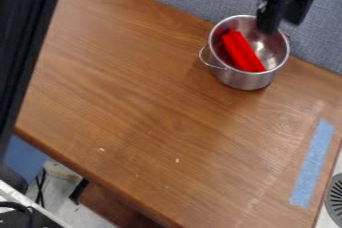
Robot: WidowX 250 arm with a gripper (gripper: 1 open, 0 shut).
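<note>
A steel pot [243, 80] with wire handles sits on the wooden table [134, 122] near its back edge. A red elongated object [243, 50] lies inside it. My black gripper [277, 10] hangs at the top right, just above the pot's back rim, with nothing visible held in it. It is open, though its fingertips are small and dark in this view.
A strip of blue tape [313, 162] lies on the table at the right. The middle and left of the table are clear. A grey padded backdrop [314, 42] stands behind the table.
</note>
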